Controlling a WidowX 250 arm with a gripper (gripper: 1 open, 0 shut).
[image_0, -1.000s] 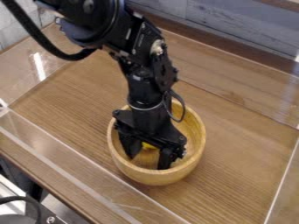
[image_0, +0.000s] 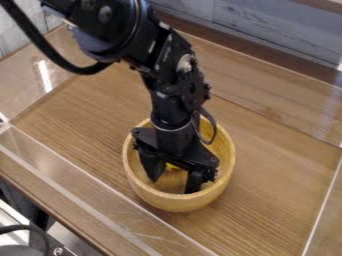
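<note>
The black robot arm reaches down from the upper left in the camera view, its gripper (image_0: 179, 168) low inside a round yellow bowl (image_0: 179, 200) on the wooden table (image_0: 274, 200). The gripper is open, its black fingers spread within the bowl. A small yellow item partly shows behind and between the fingers; what it is cannot be told, as the gripper covers much of the bowl's inside.
The tabletop is clear to the right and left of the bowl. A pale panelled wall (image_0: 267, 30) runs along the back. A dark cable and the table's edge are at the lower left.
The arm's upper part and wrist have lowered slightly and shifted right in the view over the last second, while the fingers remain inside the bowl. The bowl has barely moved.
</note>
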